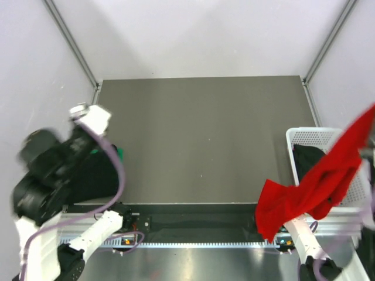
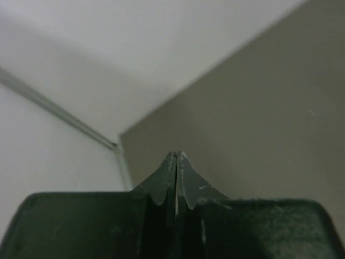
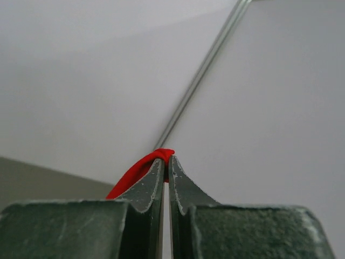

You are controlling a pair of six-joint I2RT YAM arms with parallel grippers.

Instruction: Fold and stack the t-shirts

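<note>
A red t-shirt [image 1: 310,193] hangs over the front right of the table and the white basket. My right gripper is shut on it; a red bit shows at its fingertips in the right wrist view. My left gripper is shut with nothing showing between its fingers, raised above the left side. A dark folded pile [image 1: 88,181] with a green edge lies at the left, partly behind my left arm.
The white basket [image 1: 316,134] at the right holds dark cloth [image 1: 306,155]. The middle and back of the grey table [image 1: 199,134] are clear. White walls surround the sides and back.
</note>
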